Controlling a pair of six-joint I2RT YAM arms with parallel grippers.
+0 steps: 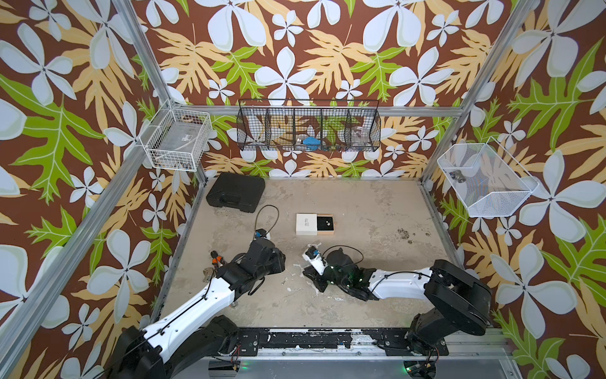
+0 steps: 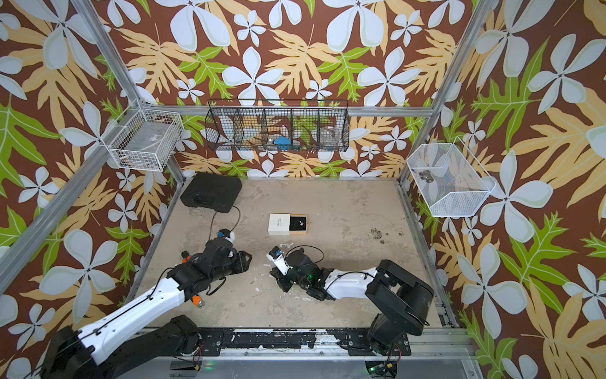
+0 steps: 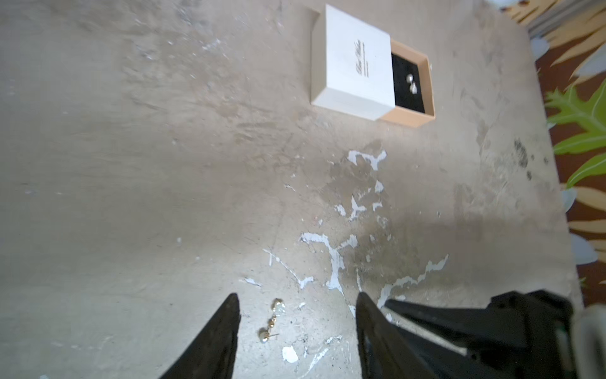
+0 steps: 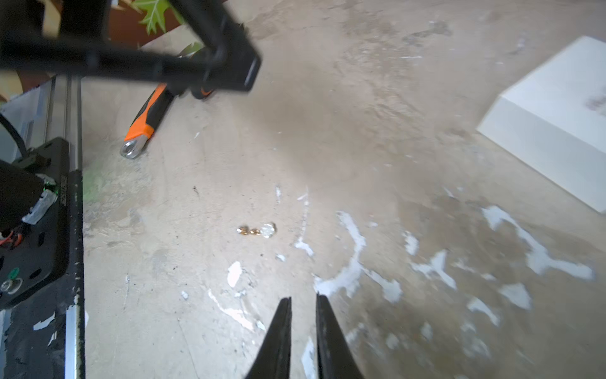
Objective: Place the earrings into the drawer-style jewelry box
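Observation:
A small gold-and-clear earring lies on the table, and it also shows in the right wrist view as a thin dangling earring (image 4: 255,230). My left gripper is open above it, its fingers spread to either side with nothing held. The white jewelry box (image 3: 356,66) stands farther back with its black-lined drawer (image 3: 410,104) pulled out to the right. Inside the drawer sits a pair of pearl-like pieces (image 3: 411,84). My right gripper is open by a narrow gap, empty, to the right of the loose earring.
Pale scuff marks (image 4: 347,271) surround the earring. An orange-handled tool (image 4: 148,117) lies at the left. A black case (image 1: 236,192) stands at the back left. The two grippers are close together; the table right of the box is clear.

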